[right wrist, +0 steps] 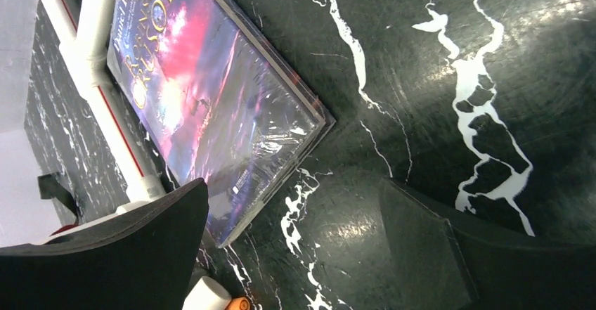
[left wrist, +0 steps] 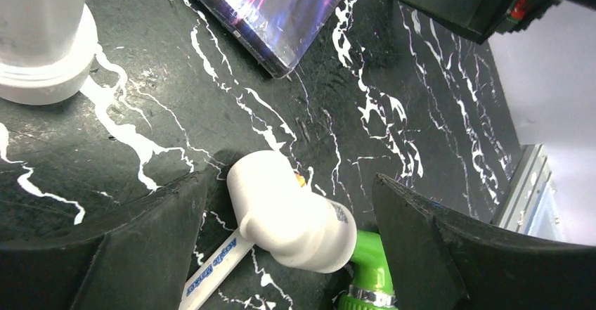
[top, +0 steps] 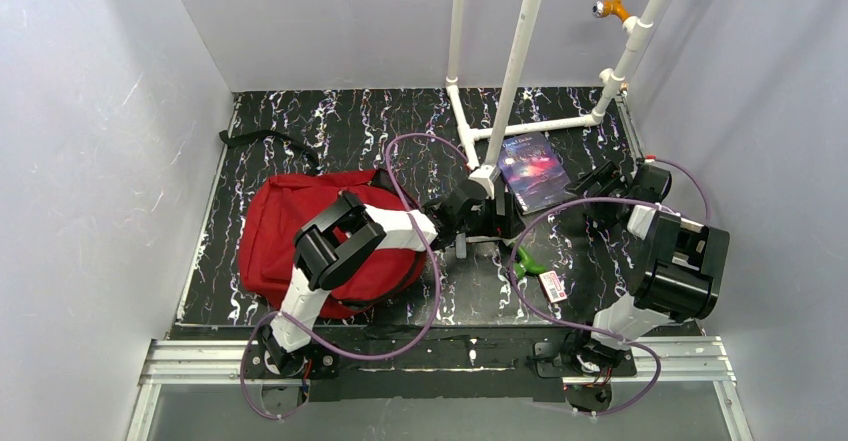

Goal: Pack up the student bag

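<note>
The purple-pink book (top: 533,171) lies flat on the black marbled table, against the white pipe frame at the back right. To its right, my right gripper (top: 590,193) stands open; the right wrist view has the book (right wrist: 211,106) at left, with bare table between the fingers. My left gripper (top: 508,219) is open over a white pipe elbow, which appears between its fingers but not clamped. A green bottle-like item (left wrist: 374,261) sits beside the pipe elbow, partly behind a finger. The red bag (top: 280,231) spreads at left, under the left arm.
White pipes (top: 525,41) rise behind and next to the book, close to both grippers. A small red-and-white box (top: 552,286) lies by the green item. A black strap (top: 270,138) rests at the back left. Purple cables loop over the arms.
</note>
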